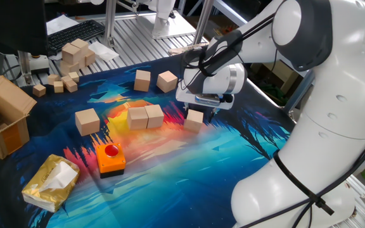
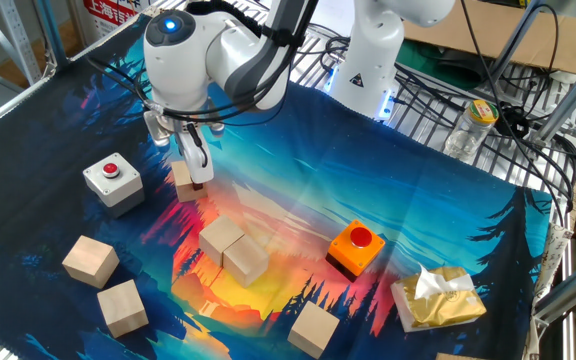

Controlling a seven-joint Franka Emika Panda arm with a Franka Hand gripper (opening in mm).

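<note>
My gripper [image 1: 199, 112] is low over the mat, its fingers parted widely. A wooden block [image 1: 194, 121] sits at the fingers, in front of or between them; I cannot tell which. In the second exterior view the same block [image 2: 185, 182] is partly covered by the near finger [image 2: 198, 165]. Two more blocks [image 1: 145, 117] stand side by side at the middle of the mat, touching. A single block [image 1: 87, 122] is left of that pair, and two others, a left one [image 1: 142, 80] and a right one [image 1: 167, 81], lie toward the back.
An orange box with a red button [image 1: 111, 159] and a gold tissue pack [image 1: 51, 182] lie at the front left. A white button box [image 2: 114, 183] stands near the gripper. Small cubes [image 1: 59, 86] and a cardboard box [image 1: 5, 120] occupy the left side. Front-centre mat is clear.
</note>
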